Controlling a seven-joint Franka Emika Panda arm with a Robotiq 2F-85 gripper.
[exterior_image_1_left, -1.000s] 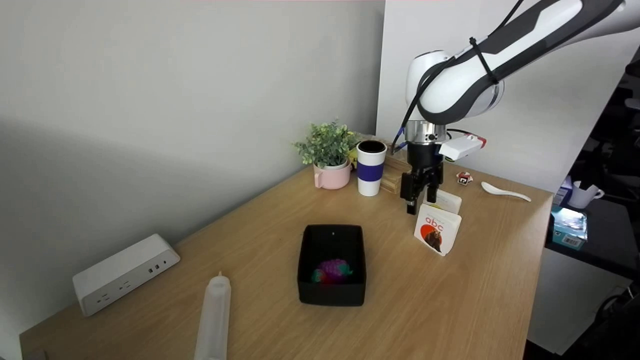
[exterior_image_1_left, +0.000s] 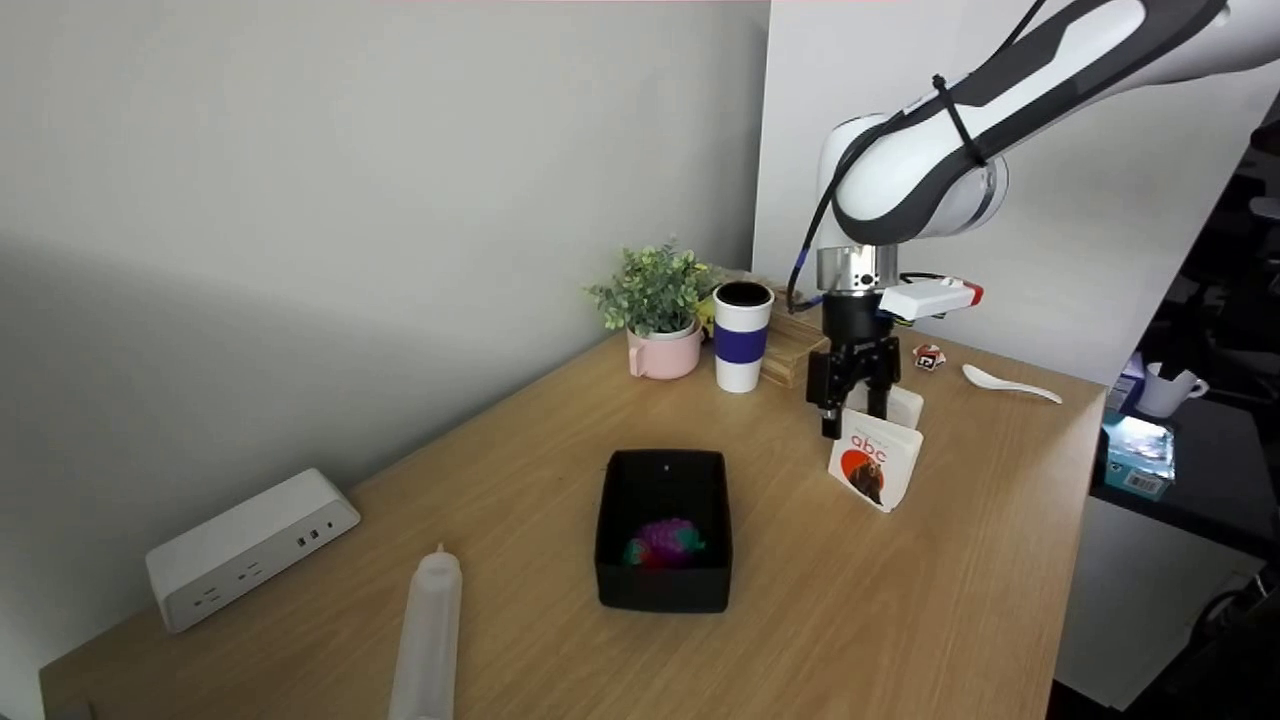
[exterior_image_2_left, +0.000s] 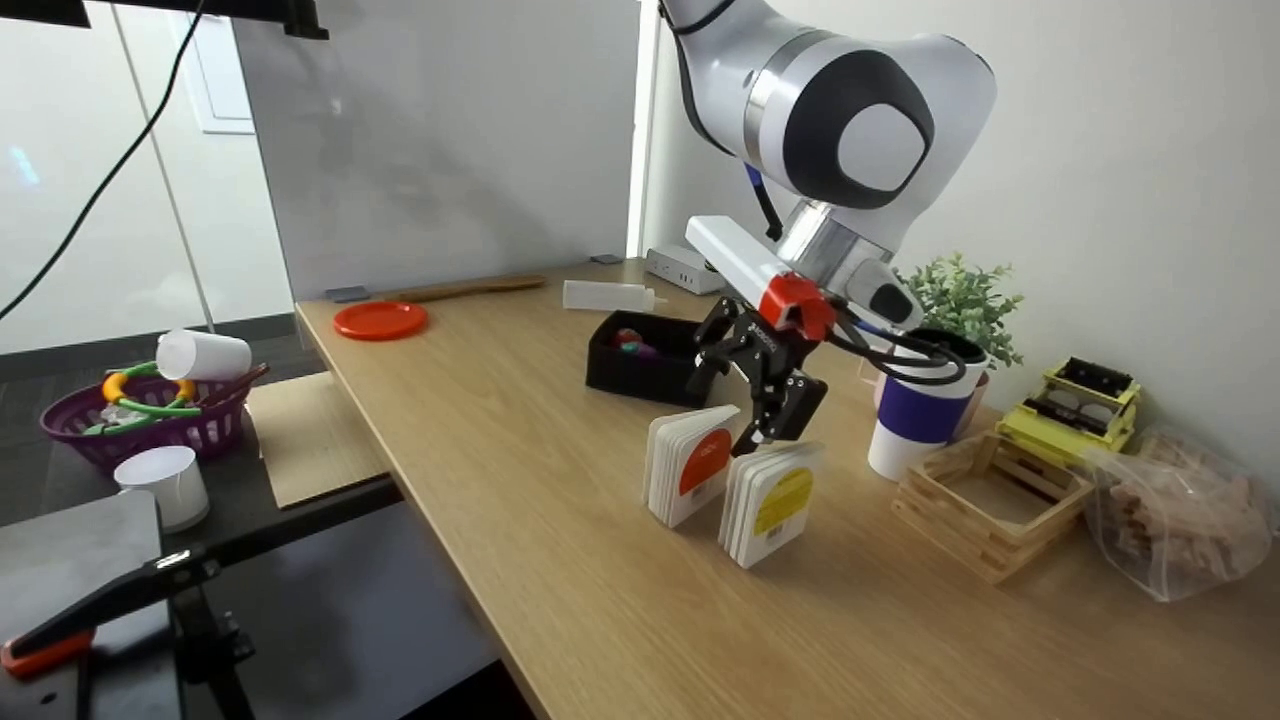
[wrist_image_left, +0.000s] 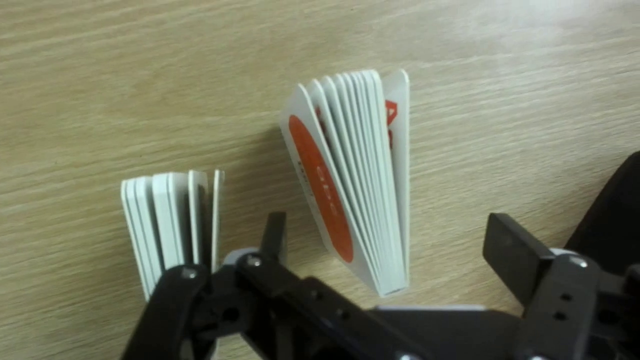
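Note:
Two small board books stand upright on the table, a little apart. One has a red oval on its back and "abc" on its front (exterior_image_1_left: 875, 461); its pages fan slightly in the wrist view, where this red book (wrist_image_left: 354, 180) is central. The other, with a yellow oval (exterior_image_2_left: 771, 505), shows as a second book (wrist_image_left: 171, 219) at lower left in the wrist view. My gripper is open, its fingertips spread to either side of the red book's near end in that view. Seen from outside, the gripper (exterior_image_1_left: 854, 414) hangs by the books' upper edges; contact cannot be told.
A black bin (exterior_image_1_left: 663, 588) holding colorful toys stands left of the books. Near the wall are a white cup with a purple band (exterior_image_1_left: 740, 342), a potted plant (exterior_image_1_left: 657, 306) and a wooden crate (exterior_image_2_left: 978, 528). Bare table lies in front of the books.
My gripper has shifted slightly right and a little lower in exterior view 1, now covering more of the rear book. Both books remain in place.

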